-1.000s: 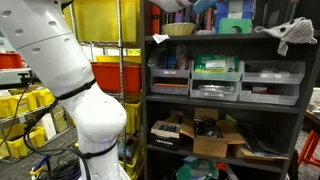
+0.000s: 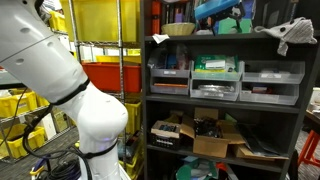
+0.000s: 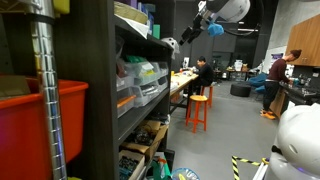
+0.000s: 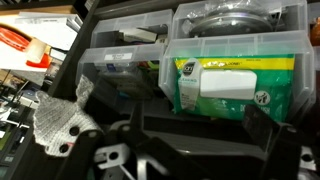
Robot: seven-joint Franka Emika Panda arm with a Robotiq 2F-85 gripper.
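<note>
In the wrist view my gripper is open, its dark fingers wide apart with nothing between them. Past the fingers, clear bins are in sight, one holding a green packet with a white label. A grey plush-like item is off to one side of the fingers, not touching them. The same grey item hangs from the upper shelf edge at the right in the first exterior view. There, the blue part of my arm crosses the top of the frame, and the fingertips cannot be made out.
Stacked clear bins line the middle shelf, with open cardboard boxes lower down. A wicker basket is on the upper shelf. Yellow and red bins flank the left side. The second exterior view shows open floor before the shelf.
In the first exterior view, the arm's end at the top is farther to the right than about a second ago, with more of its blue part showing. The grey item and the bins look unmoved.
</note>
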